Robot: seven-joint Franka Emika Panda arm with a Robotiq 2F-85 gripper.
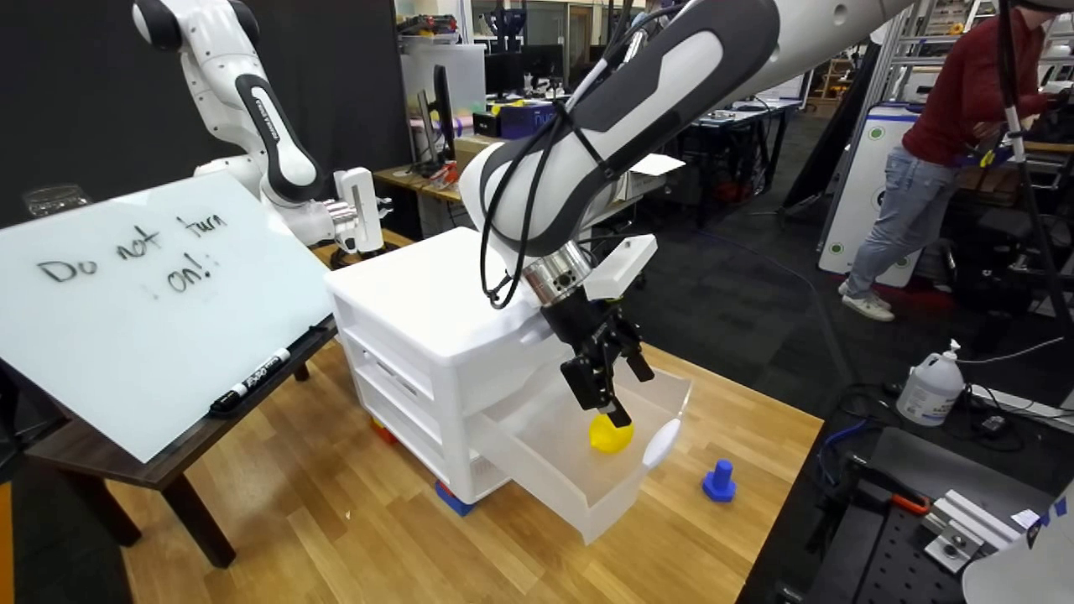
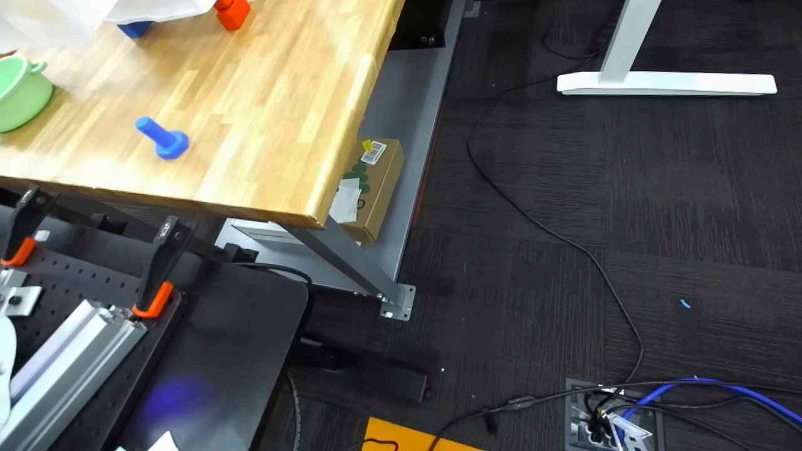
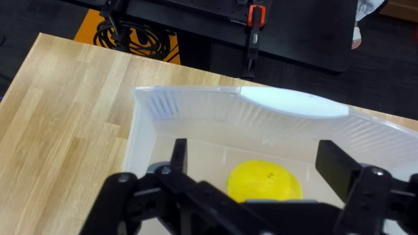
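Note:
A yellow ball-like object (image 3: 263,180) rests on the floor of the pulled-out translucent drawer (image 3: 188,103). In exterior view 1 the same yellow object (image 1: 610,436) shows just below my gripper (image 1: 626,394). My gripper is open, one black finger (image 3: 180,155) to the left of the yellow object and the other (image 3: 333,168) to its right, both apart from it. The lower part of the object is hidden behind the gripper in the wrist view. The drawer belongs to a white drawer unit (image 1: 423,292).
A blue bolt-shaped piece (image 1: 719,483) stands on the table right of the drawer. A green pot (image 2: 22,94) is at the table's left in exterior view 2. A tilted whiteboard (image 1: 161,302) with a marker (image 1: 252,379) stands left of the drawer unit. Bare wood lies in front.

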